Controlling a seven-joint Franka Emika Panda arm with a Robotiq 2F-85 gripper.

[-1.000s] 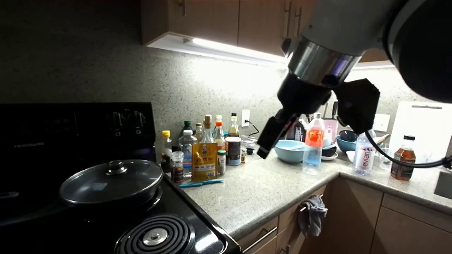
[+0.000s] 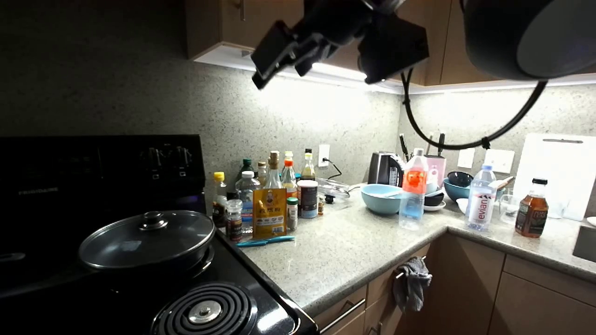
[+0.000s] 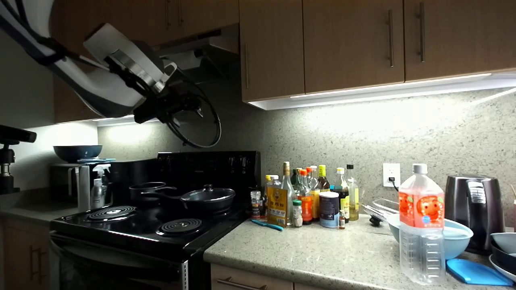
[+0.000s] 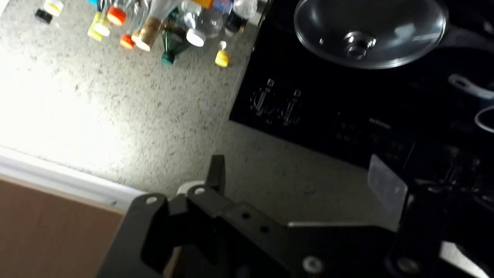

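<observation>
In exterior view 1 my gripper (image 2: 281, 77) hangs high in front of the backsplash and upper cabinet, clear of the counter and stove. Its two fingers stand wide apart in the wrist view, and the gripper has mostly backsplash behind the gap. Below, a black pan with a glass lid (image 2: 146, 237) sits on the stove; the same glass lid (image 4: 370, 27) fills the upper right of the wrist view. In exterior view 2 the arm reaches in from the upper left, its fingers dark and hard to make out.
Several bottles and a yellow packet (image 2: 269, 213) crowd the counter beside the stove, with a blue-handled utensil (image 2: 265, 241) in front. A light blue bowl (image 2: 382, 199), a kettle (image 3: 473, 212) and a tall plastic bottle (image 3: 421, 232) stand farther right. Mid-counter is clear.
My gripper has risen from low over the counter and swung left in exterior view 1, tilting so that both fingers show. The things on the counter and stove have not moved.
</observation>
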